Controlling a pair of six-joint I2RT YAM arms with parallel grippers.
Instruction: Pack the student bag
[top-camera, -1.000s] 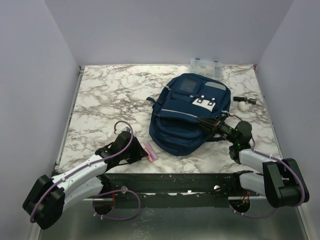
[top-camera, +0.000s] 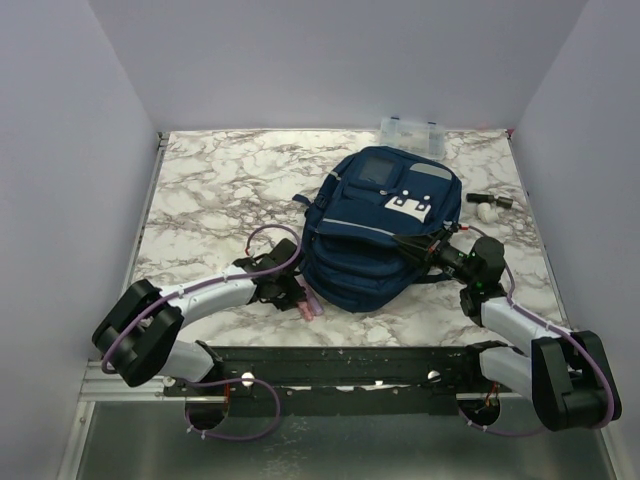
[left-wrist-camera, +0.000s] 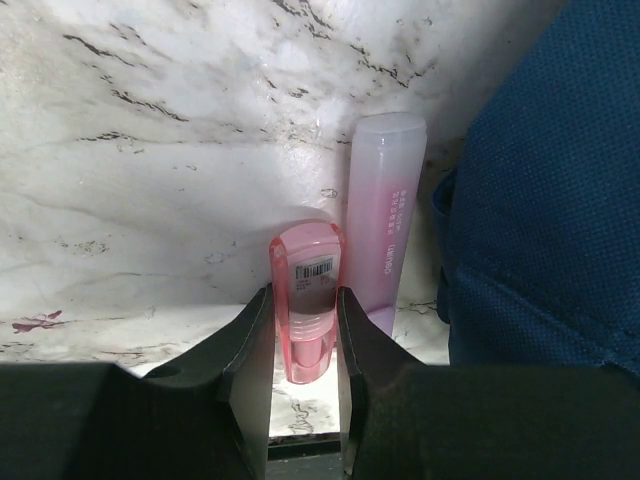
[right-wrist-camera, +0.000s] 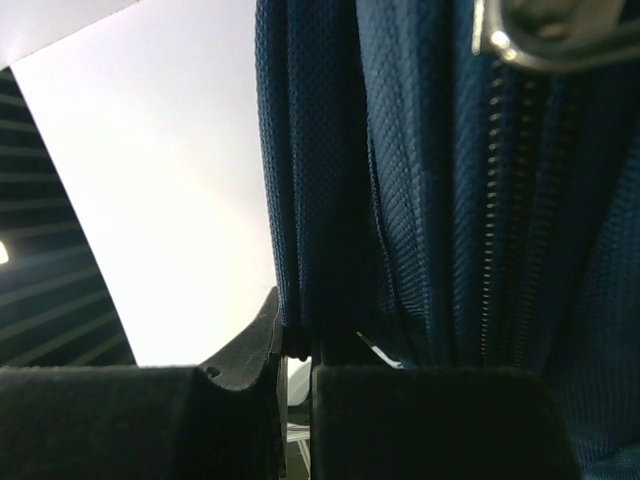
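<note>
The navy student bag (top-camera: 380, 215) lies on the marble table, its front edge toward me. My right gripper (top-camera: 418, 247) is shut on the fabric at the bag's front right; in the right wrist view, blue cloth (right-wrist-camera: 325, 230) runs down between its fingertips. A small pink, clear-bodied item with a barcode label (left-wrist-camera: 308, 255) sits between the fingertips of my left gripper. These fingers stand apart, one close at each side of it; whether they clamp it cannot be told. A translucent pink-and-white tube (left-wrist-camera: 385, 205) lies right beside that item, on the bag's side.
A clear plastic case (top-camera: 412, 137) lies behind the bag. Right of the bag are a dark cylindrical item (top-camera: 490, 201) and a small white thing (top-camera: 486, 213). The table's left and back left are bare.
My left arm has reached forward and right over the pink item. The pink item and the tube have shifted slightly right, toward the bag. My right gripper stays at the bag.
</note>
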